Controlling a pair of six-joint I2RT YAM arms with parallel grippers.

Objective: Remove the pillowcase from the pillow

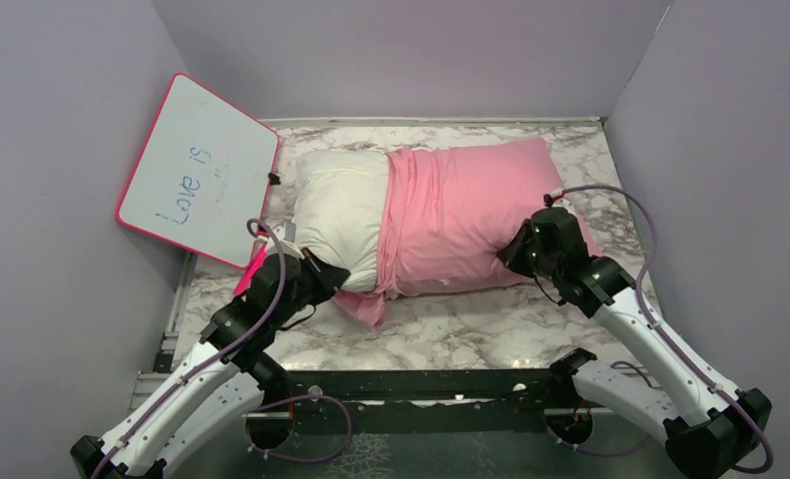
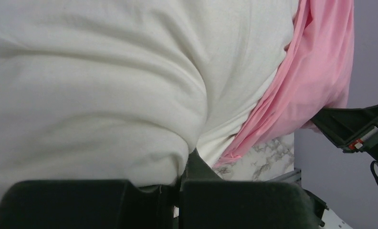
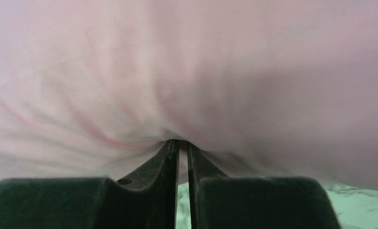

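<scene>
The white pillow [image 1: 336, 210] shows its bare left part; the pink pillowcase [image 1: 461, 200] covers the right part, bunched in folds, with a loose flap at the front. My left gripper [image 1: 336, 279] is shut against the white fabric [image 2: 106, 95] at the pillow's front left, its tips buried in folds. My right gripper [image 1: 511, 257] presses into the pink case's front right; in the right wrist view its fingers are nearly closed, tips in the fabric [image 3: 130, 86]. Whether cloth lies between them is hidden.
A whiteboard [image 1: 197, 170] leans at the left over a pink marker-like strip. The marble table [image 1: 451, 334] is clear along the front; grey walls surround it on three sides.
</scene>
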